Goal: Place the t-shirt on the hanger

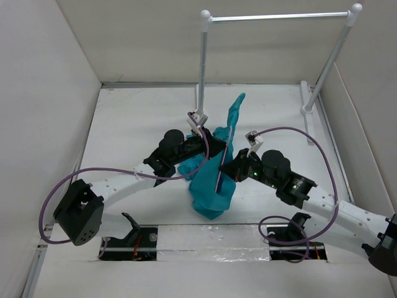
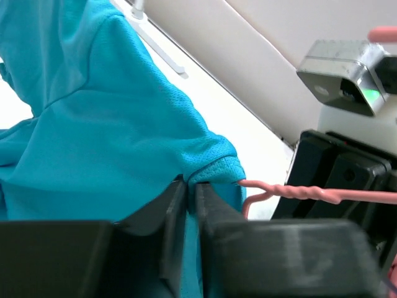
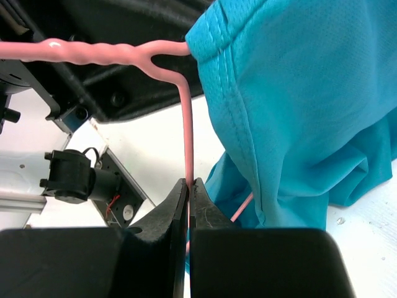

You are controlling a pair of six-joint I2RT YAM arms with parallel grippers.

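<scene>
The teal t shirt (image 1: 211, 192) hangs bunched between both arms, a pink hanger (image 3: 124, 54) running into it. In the left wrist view my left gripper has its fingertips on the shirt's hemmed fold beside the hanger (image 2: 310, 192); whether it is closed on the cloth is unclear. My right gripper is shut on the hanger's pink wire, with the shirt's edge (image 3: 236, 99) just beyond it.
A white rack with a top bar (image 1: 279, 16) and two posts stands behind the shirt. The white floor (image 1: 124, 124) at left is clear; walls enclose both sides and the back.
</scene>
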